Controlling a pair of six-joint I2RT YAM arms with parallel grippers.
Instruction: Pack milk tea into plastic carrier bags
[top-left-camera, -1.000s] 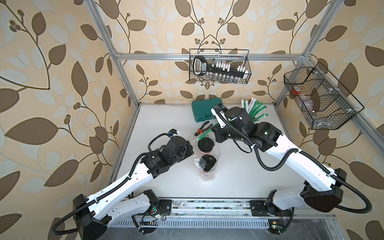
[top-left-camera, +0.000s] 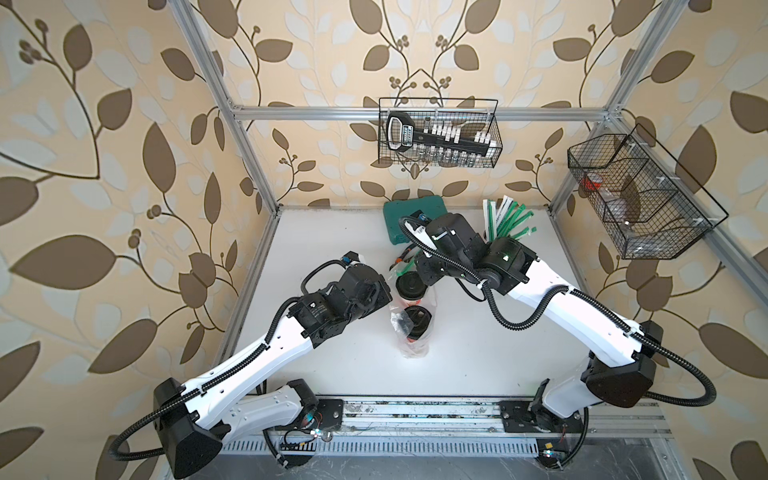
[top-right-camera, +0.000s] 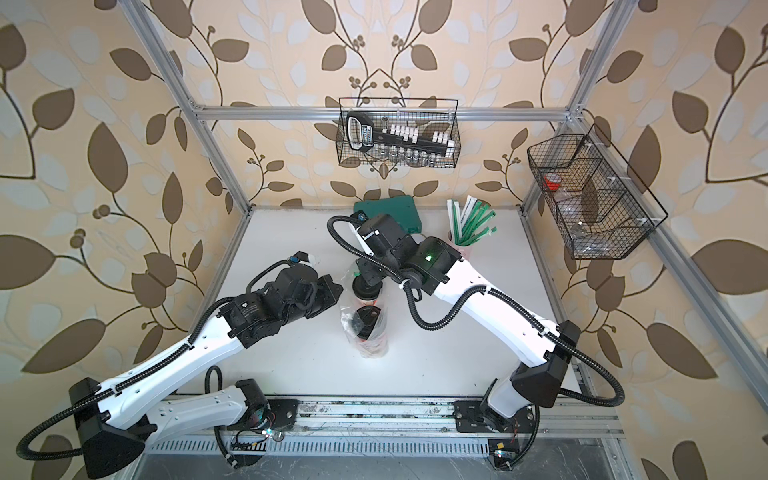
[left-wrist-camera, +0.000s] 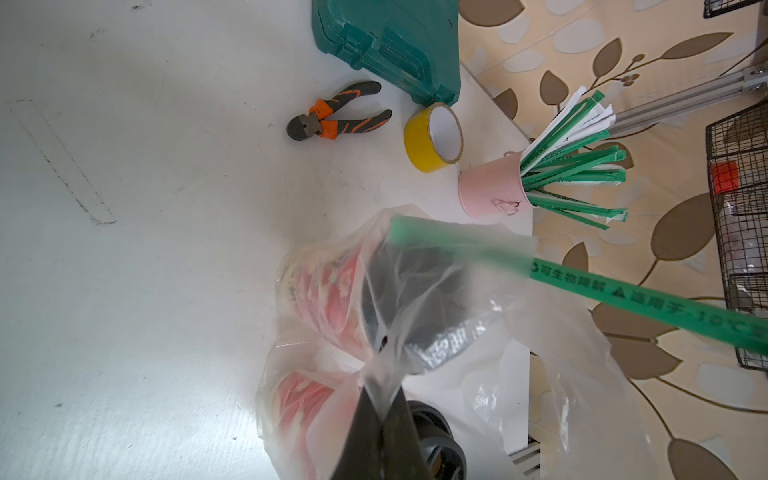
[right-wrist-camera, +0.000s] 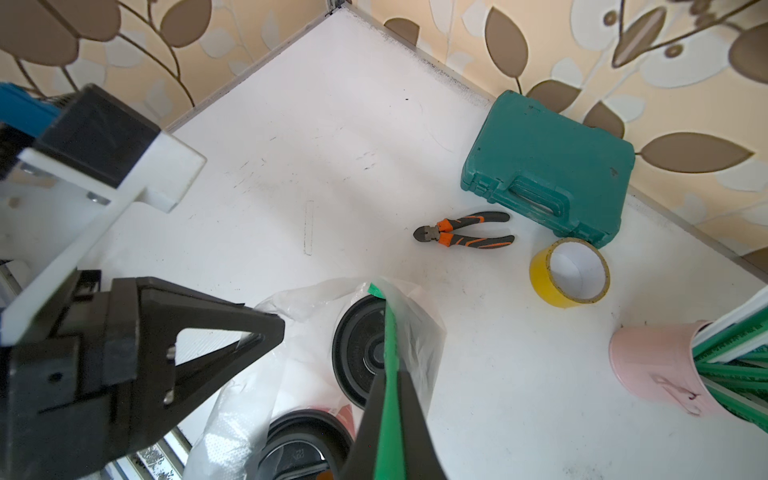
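Observation:
Two cups with black lids (top-left-camera: 411, 285) and pink-red sides stand in a clear plastic bag (top-left-camera: 412, 349) mid-table. A fold of the bag film is pinched in the fingertips of my left gripper, which is shut; from the right wrist view that gripper is at the bag's left side. My right gripper is shut on a green wrapped straw (right-wrist-camera: 390, 340), whose far end reaches into the bag's mouth over the farther cup's lid (right-wrist-camera: 360, 348). In the left wrist view the straw's end lies behind the film. The arms partly cover the bag in the top views.
Behind the bag lie orange-handled pliers (right-wrist-camera: 464, 230), yellow tape (right-wrist-camera: 569, 272) and a green case (right-wrist-camera: 552, 168). A pink bucket of straws (right-wrist-camera: 656, 368) stands at the back right. Wire baskets (top-left-camera: 440, 132) hang on the walls. The table's left side is clear.
My right gripper has moved left with the straw, now over the far cup and covering more of it and the pliers. The left arm has shifted slightly right.

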